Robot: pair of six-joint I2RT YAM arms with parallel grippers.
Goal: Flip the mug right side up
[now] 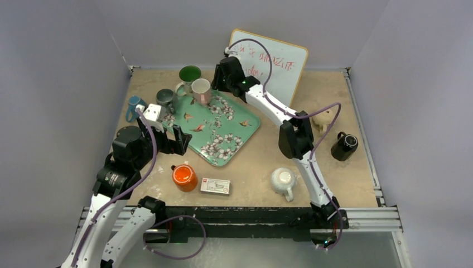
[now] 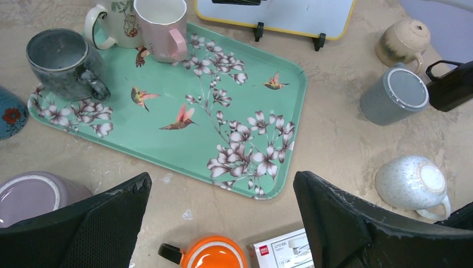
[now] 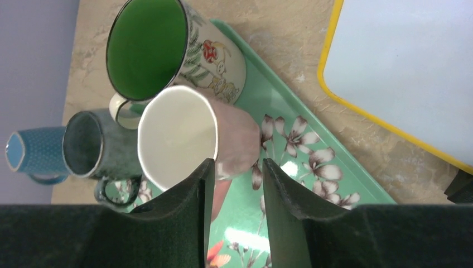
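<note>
On the green tray [image 1: 223, 139] at the back stands a pink-white mug [image 1: 201, 89], opening upward, beside a green-lined mug [image 1: 190, 75] and a grey mug [image 1: 166, 99]. My right gripper [image 1: 218, 84] is just right of the pink mug; in the right wrist view its fingers [image 3: 284, 218] are a little apart at the mug's rim, with nothing seen held between them. My left gripper hangs open over the front left of the tray. Upside-down mugs include an orange one [image 1: 184, 176], a white speckled one [image 1: 283, 181] and a black one [image 1: 344, 146].
A whiteboard [image 1: 284, 64] stands at the back behind the right arm. A small box [image 1: 215, 186] lies at the front. Beige, grey and purple mugs [image 2: 50, 198] stand around the tray. Bare table shows between the tray's front right and the white mug.
</note>
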